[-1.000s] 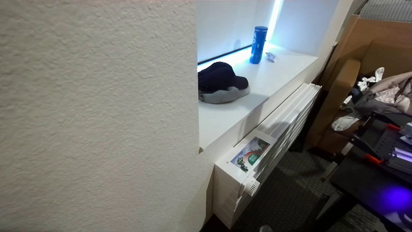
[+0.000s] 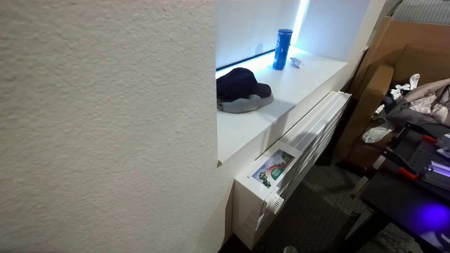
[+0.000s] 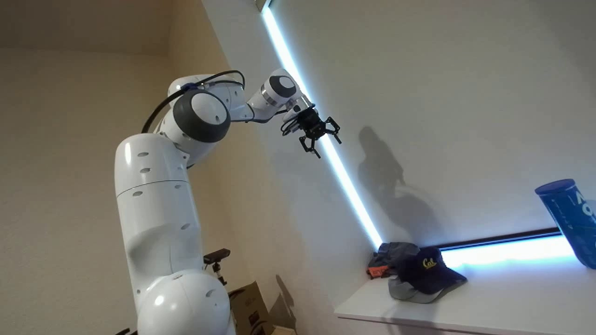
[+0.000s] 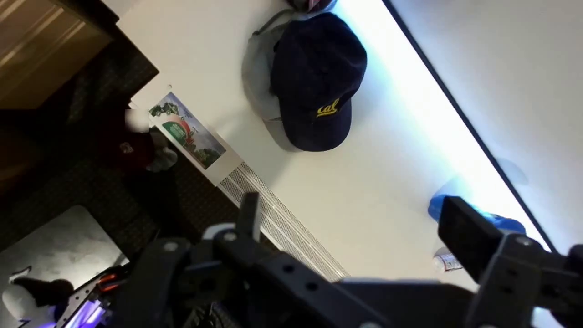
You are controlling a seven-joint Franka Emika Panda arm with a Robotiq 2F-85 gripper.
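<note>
My gripper (image 3: pixel 330 148) is held high above the window sill (image 3: pixel 357 306), its fingers spread and nothing between them. From the wrist view, one finger (image 4: pixel 250 213) shows at lower centre, over the radiator, and the other at lower right, over the sill. A navy cap (image 4: pixel 319 76) with yellow "Cal" lettering rests on a grey cap (image 4: pixel 261 76) at the sill's end. Farther along stands a blue can (image 2: pixel 281 50), partly covered by a finger in the wrist view. A small white bottle (image 2: pixel 296 63) lies beside it.
Below the sill runs a white radiator (image 2: pixel 314 122) with a picture card (image 2: pixel 273 168) on its end. The wall (image 2: pixel 109 126) blocks much of exterior view 1. A dark table (image 2: pixel 392 189) is at right. Between the caps and can the sill is bare.
</note>
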